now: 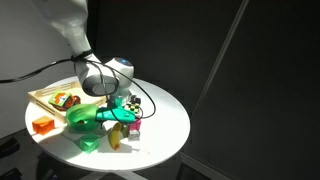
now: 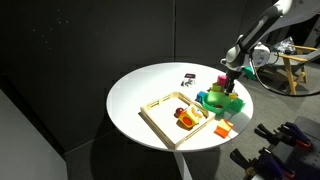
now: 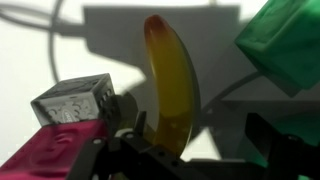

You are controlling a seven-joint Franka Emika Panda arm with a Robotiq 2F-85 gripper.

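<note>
A yellow banana (image 3: 172, 85) with a brownish tip lies on the white table, running lengthwise into the space between my fingers in the wrist view. My gripper is open above it, one finger on either side. In exterior view 1 the banana (image 1: 115, 139) lies near the table's front edge, just below the arm. Its near end is partly hidden by the gripper in the wrist view. I cannot tell whether the fingers touch it.
Left of the banana sit a grey-topped cube (image 3: 75, 98) and a pink cube (image 3: 55, 152); a green block (image 3: 287, 40) is on its right. A green bowl (image 1: 80, 118), an orange block (image 1: 43, 125) and a wooden tray (image 2: 160, 122) stand further off. The table's right side is clear (image 1: 168, 120).
</note>
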